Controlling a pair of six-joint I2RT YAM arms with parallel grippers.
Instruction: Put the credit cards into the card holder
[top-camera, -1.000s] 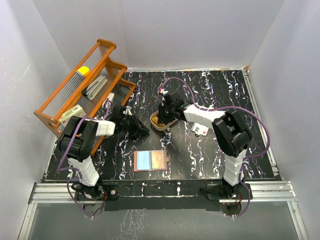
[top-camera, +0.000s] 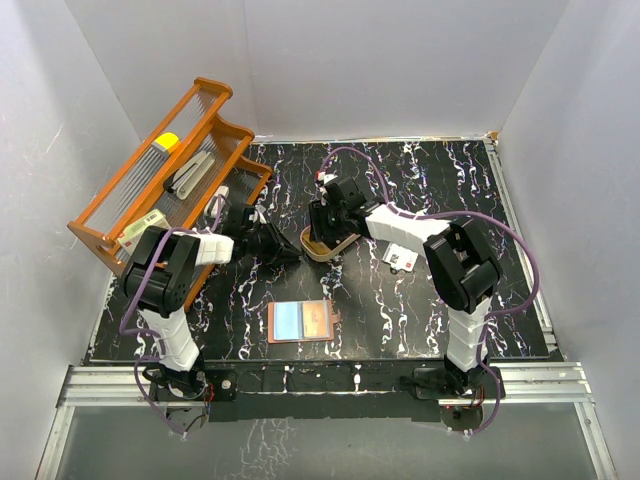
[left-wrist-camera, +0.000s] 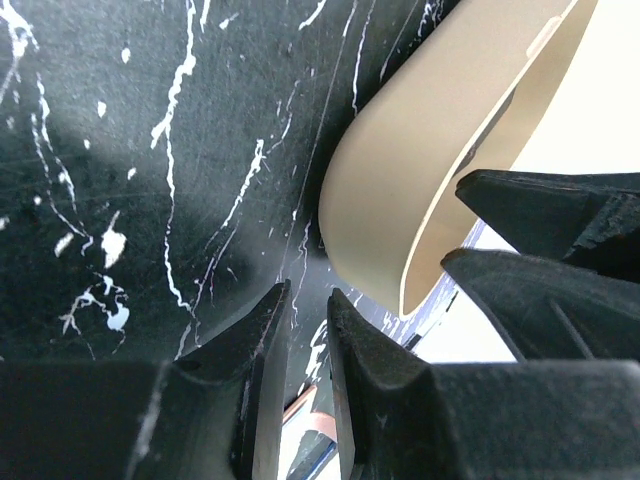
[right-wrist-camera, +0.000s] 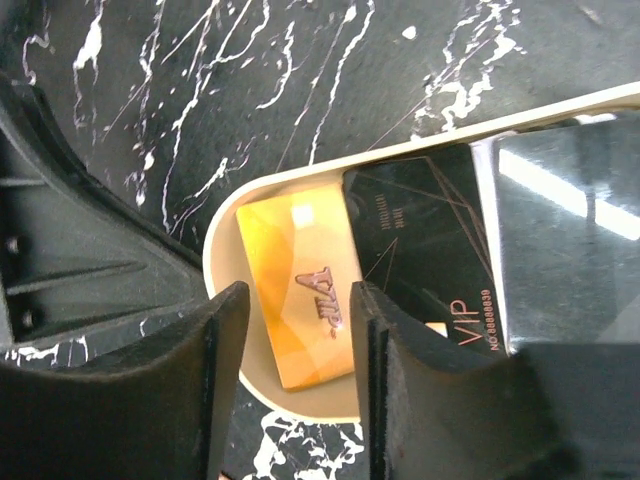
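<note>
A beige oval tray (top-camera: 326, 256) stands near the table's middle. In the right wrist view, a gold card (right-wrist-camera: 295, 260) lies inside the tray, beside a black VIP card (right-wrist-camera: 420, 230) and a dark glossy card (right-wrist-camera: 570, 200). My right gripper is open over the gold card, its fingers apart on either side of it in that view; whether they touch it cannot be told. Just left of the tray, my left gripper is open and empty. The brown card holder (top-camera: 270, 325) lies spread nearer the front, showing a light blue panel and an orange-gold one.
A wooden rack (top-camera: 205, 130) with several items fills the left back. Right of the tray lies a small white object (top-camera: 400, 257). The table at the front right is clear. The two grippers are close together at the tray.
My right gripper has shifted slightly left over the tray's left end, now covering more of the gold card from above. My left gripper has edged slightly right and toward the back, nearer the tray.
</note>
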